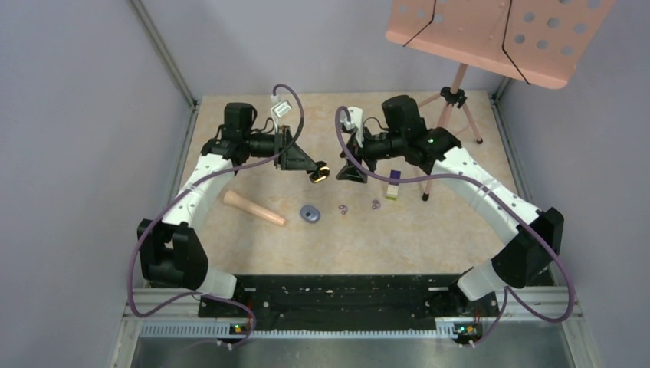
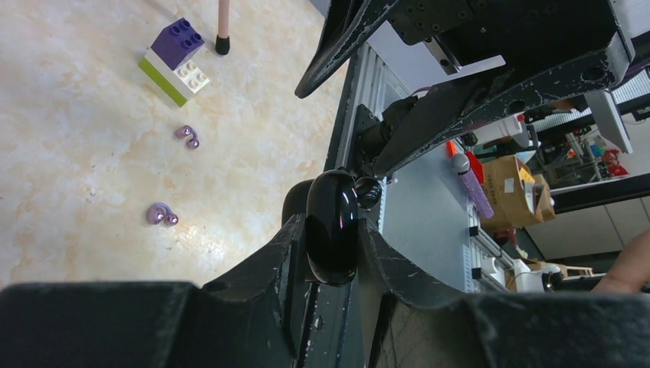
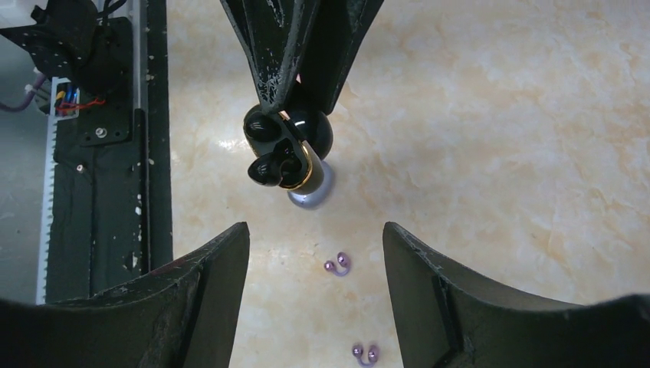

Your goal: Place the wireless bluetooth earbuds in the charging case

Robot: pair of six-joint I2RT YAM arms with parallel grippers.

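My left gripper is shut on a glossy black charging case with a gold trim, which in the right wrist view has black rounded parts [image 3: 267,170] at its front. My right gripper stands open, facing the case, a short gap from it, nothing between its fingers. Two pairs of small purple earbud-like pieces [image 1: 343,209] [image 1: 375,204] lie on the table below. A grey-blue oval object [image 1: 310,214] lies left of them.
A stack of purple, white and green bricks [image 2: 175,46] lies on the right of the table. A pink rolling-pin-like cylinder [image 1: 253,208] lies at the left; a pink stand [image 1: 490,46] stands at the back right. The front middle is clear.
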